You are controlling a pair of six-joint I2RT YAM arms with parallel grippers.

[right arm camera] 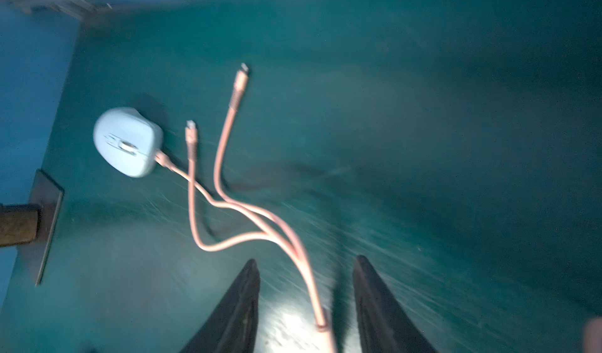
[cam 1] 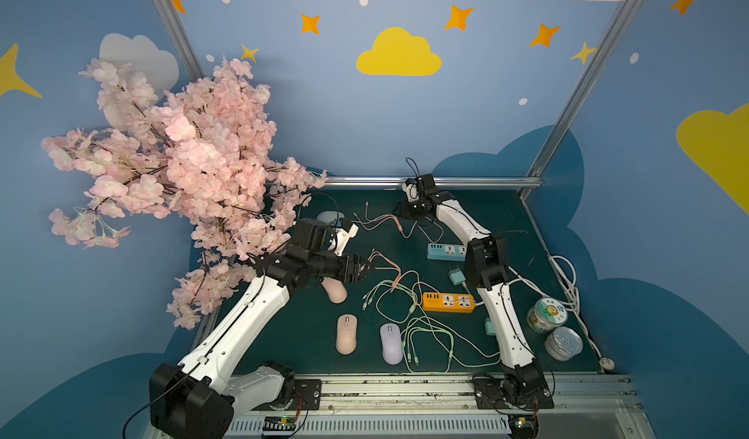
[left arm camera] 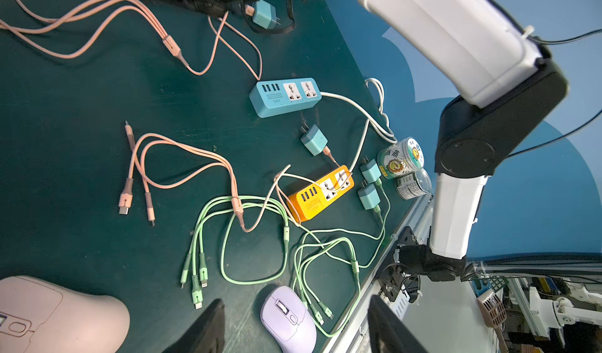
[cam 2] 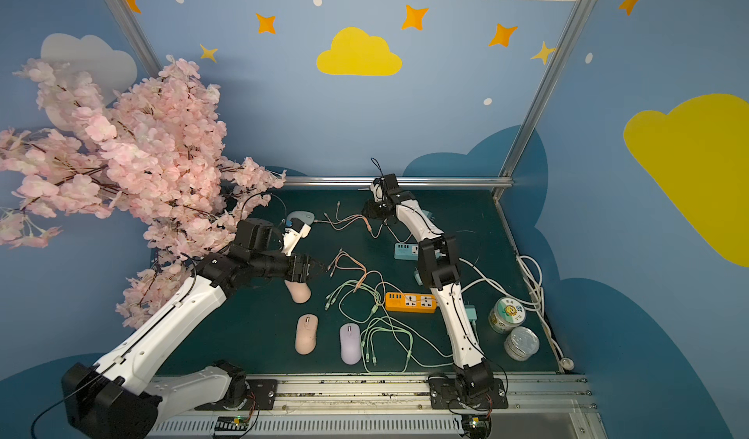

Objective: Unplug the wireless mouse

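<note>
A light blue mouse lies at the back left of the dark green table, with one pink plug at its end. That pink cable splits into three; its other two plugs lie loose. My right gripper hangs above the cable's joined stretch, open, the cable passing below between its fingers in view. In the top left view the right gripper is at the back. My left gripper is open over the table's left part; nothing sits in its grasp, and the lilac mouse shows below and beyond.
Two beige-pink mice lie front left. Blue and orange power strips, green cables and chargers fill the right. Two cans stand front right. Pink blossoms overhang the left edge.
</note>
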